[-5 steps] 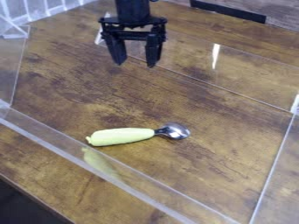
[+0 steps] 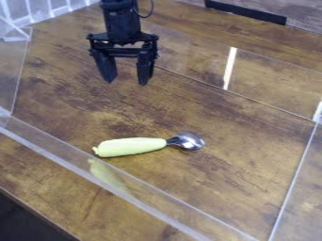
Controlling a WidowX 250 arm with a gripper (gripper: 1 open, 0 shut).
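My black gripper (image 2: 126, 64) hangs at the top middle of the camera view, its two fingers spread apart with nothing between them. Well in front of it and below, a spoon with a pale yellow-green handle (image 2: 130, 146) and a steel bowl (image 2: 186, 141) lies on the wooden table (image 2: 132, 108).
Clear plastic panels (image 2: 164, 216) border the work area at the front, left and right. The wooden surface around the spoon and under the gripper is otherwise bare. A dark bar (image 2: 246, 14) runs along the back edge at the top right.
The gripper has moved down and to the left from where it was a second ago. The spoon has not moved.
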